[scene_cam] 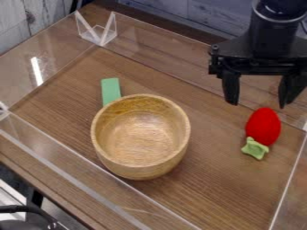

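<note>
The black gripper (249,90) hangs open at the upper right, its two fingers spread wide with nothing between them. Below the gap between its fingers a red oval object (263,127) lies on the wooden table, with a small green piece (254,148) just in front of it. A wide tan bowl (140,132) sits at the centre left, and a green block (110,92) lies behind it to the left.
A clear, angular transparent object (99,27) stands at the back left. The wooden table (138,198) is bare along the front and between the bowl and the gripper. A dark object shows at the lower left corner.
</note>
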